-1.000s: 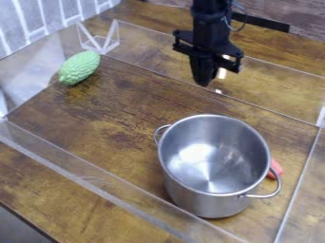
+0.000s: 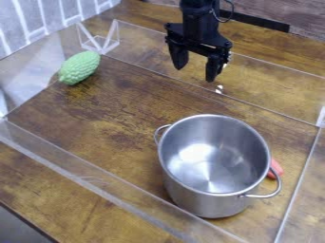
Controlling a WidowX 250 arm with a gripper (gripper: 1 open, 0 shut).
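My black gripper [image 2: 196, 59] hangs over the back middle of the wooden surface, its fingers apart and open. A small pale object [image 2: 219, 89] shows just below and right of it, partly hidden and too small to identify. A green textured vegetable-like object [image 2: 79, 68] lies at the left. A large steel pot [image 2: 212, 166] with two handles stands at the front right. A red object [image 2: 275, 172] shows behind the pot's right side, mostly hidden.
Clear plastic walls [image 2: 89, 171] border the work area. The middle and left front of the wooden surface [image 2: 114, 119] are bare. A pale slatted structure [image 2: 26, 19] stands at the back left.
My gripper has shifted slightly left, and its fingers have opened apart since a second ago. The pot and green object have not moved.
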